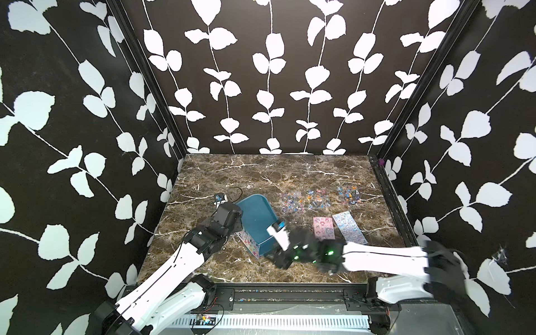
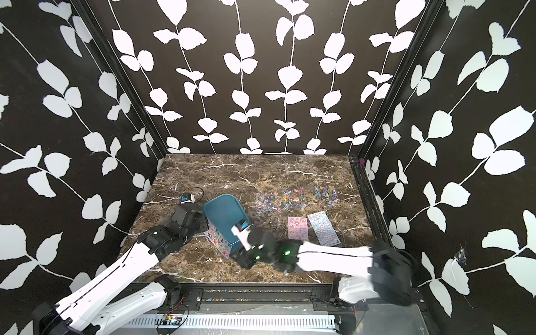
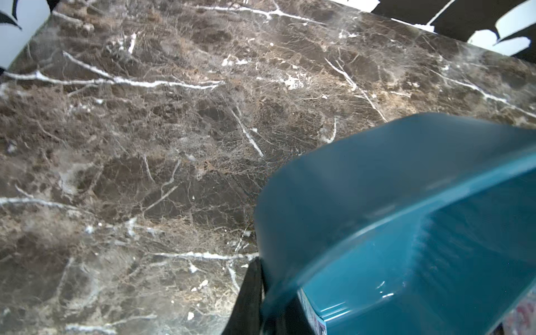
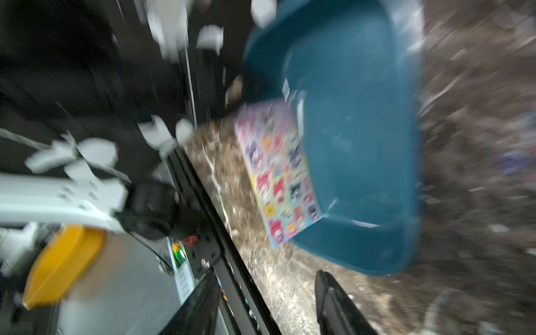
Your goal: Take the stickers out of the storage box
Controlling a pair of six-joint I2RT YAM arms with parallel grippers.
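A blue storage box (image 1: pixel 254 215) is on the marble table, with a colourful sticker sheet (image 4: pixel 276 173) standing along its near-left side. My left gripper is at the box's left wall, largely hidden behind the rim; it looks shut, but whether the sheet is between its fingers is unclear. My right gripper, blurred in the top views, is over the box's front-right corner with its fingers apart and empty, facing the sticker sheet.
A pink sticker sheet (image 1: pixel 323 226) and a light-blue sheet (image 1: pixel 349 227) lie to the right. Scattered small loose stickers (image 1: pixel 304 201) lie behind them. The back of the table is clear.
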